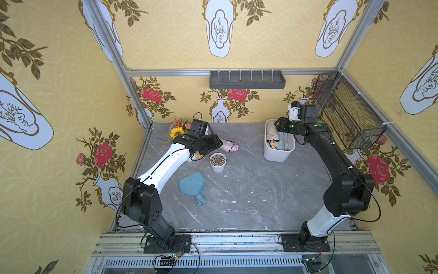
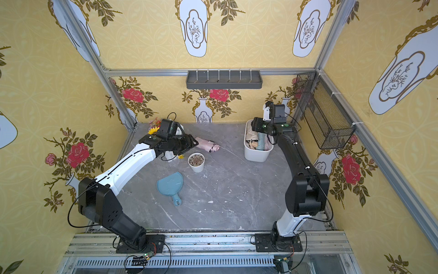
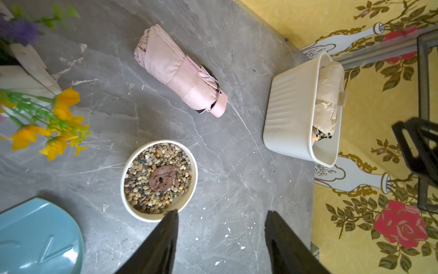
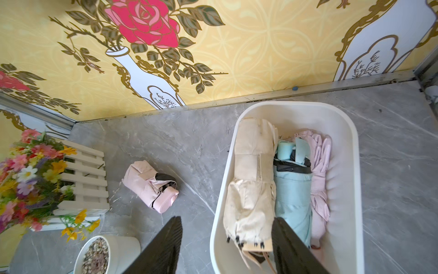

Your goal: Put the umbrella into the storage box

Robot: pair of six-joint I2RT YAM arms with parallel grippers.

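A folded pink umbrella lies on the grey table, just beyond the gravel pot. The white storage box stands at the back right; inside it are a beige umbrella, a light blue umbrella and a pink one. Over the table near the pot, my left gripper has its fingers apart with nothing between them; the pink umbrella lies beyond them. Above the box hangs my right gripper, fingers spread and empty, clear of the beige umbrella.
Close to the left gripper is a white pot of gravel. A blue dustpan lies front left, and flowers in a white fence planter stand back left. A wire basket hangs at the right. The table's front middle is clear.
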